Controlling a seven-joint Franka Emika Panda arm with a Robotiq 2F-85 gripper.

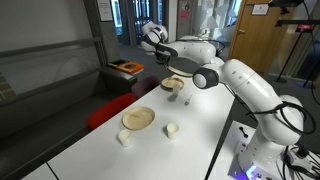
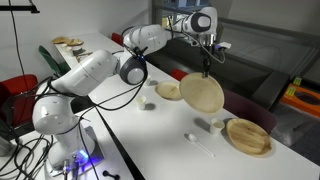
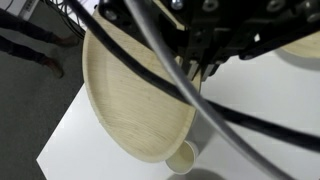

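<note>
A round, pale wooden plate (image 2: 203,97) hangs tilted above the white table, and my gripper (image 2: 206,72) is shut on its rim. The wrist view shows the plate (image 3: 135,100) filling the left half, with the gripper at its right edge; cables cross in front and partly hide the grip. In exterior view 1 the arm is stretched to the far end of the table, and the gripper (image 1: 164,58) is small there. Beneath the raised plate, a cup (image 3: 183,157) stands on the table.
Two similar plates lie on the table: one plate (image 1: 138,118) at mid-table, another plate (image 1: 173,83) at the far end. Cups stand nearby, among them a cup (image 1: 124,136), a cup (image 1: 172,130) and a cup (image 2: 216,127). A white spoon (image 2: 200,145) lies flat. Dark seating borders the table.
</note>
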